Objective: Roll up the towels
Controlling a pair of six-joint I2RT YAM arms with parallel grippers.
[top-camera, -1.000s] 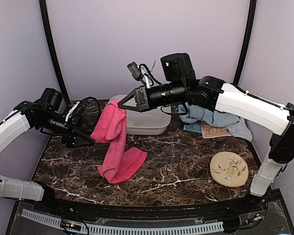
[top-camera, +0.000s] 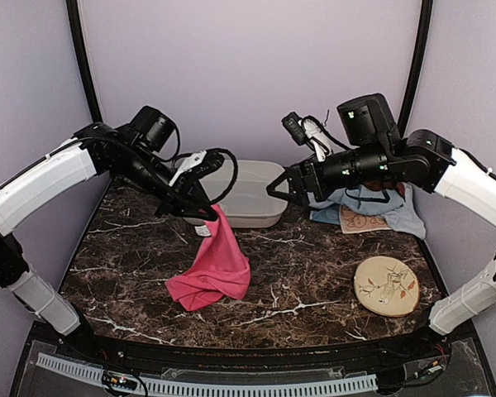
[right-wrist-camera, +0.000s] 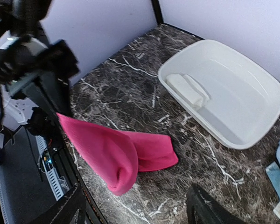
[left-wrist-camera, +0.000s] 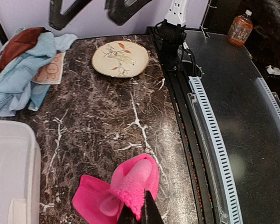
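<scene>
A pink towel hangs by one upper corner from my left gripper, its lower part resting crumpled on the dark marbled table. In the left wrist view the pink cloth comes up between the shut fingers. My right gripper is open and empty, up in the air to the right of the towel. Seen from the right wrist, the pink towel rises toward the left fingers, clear of the right gripper, whose fingers stand wide apart.
Behind the towel stands a white plastic bin with a small white item inside. Blue and brown towels are heaped at the back right. A round plate with a bird picture lies front right. The table's front middle is free.
The right gripper has let go of the towel and moved right. My left gripper has moved right, carrying its corner, and the cloth stretched between both grippers now hangs from the left alone.
</scene>
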